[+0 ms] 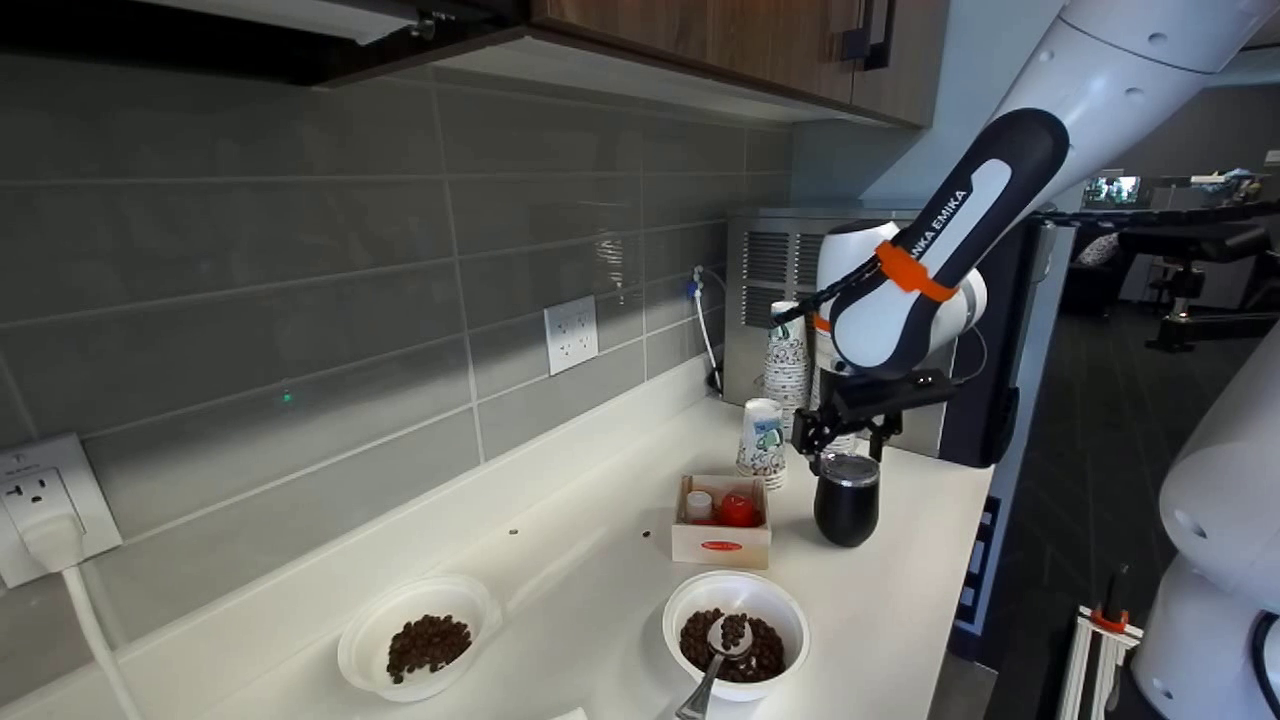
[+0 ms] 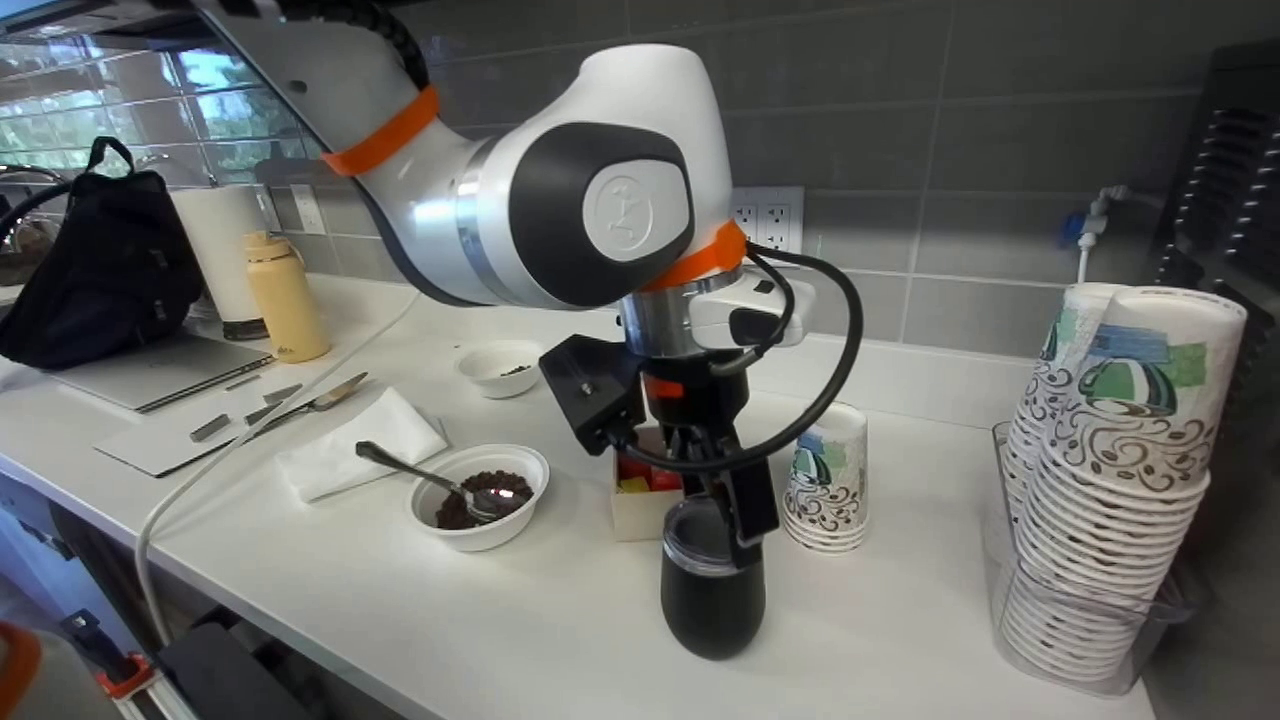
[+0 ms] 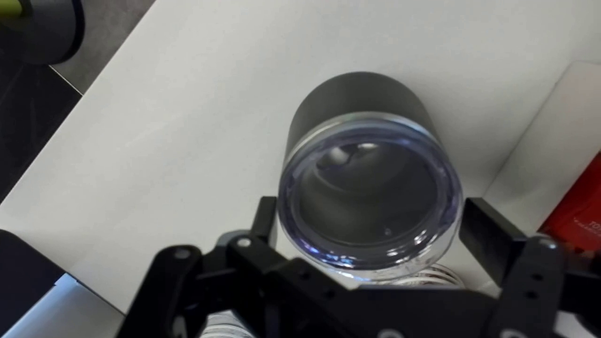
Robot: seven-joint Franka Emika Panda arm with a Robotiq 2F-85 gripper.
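A black tumbler point(image 1: 847, 509) with a clear lid stands upright on the white counter, close to the counter's front edge. My gripper is open over it, with one finger on each side of the lid. In the wrist view the left finger point(image 3: 265, 217) sits close by the rim, and the right finger point(image 3: 491, 234) lies near the opposite side. Whether either one touches the lid I cannot tell. From the second exterior view, one dark finger hangs in front of the tumbler point(image 2: 713, 606) and hides part of its lid.
Beside the tumbler is a small wooden box point(image 1: 720, 546) with red items. Paper cups point(image 1: 762, 438) stand behind, with taller stacks point(image 2: 1098, 516) in a clear holder. Two white bowls hold dark beans; a spoon rests in the nearer bowl point(image 1: 735, 588). A cabinet point(image 1: 720, 48) overhangs the counter.
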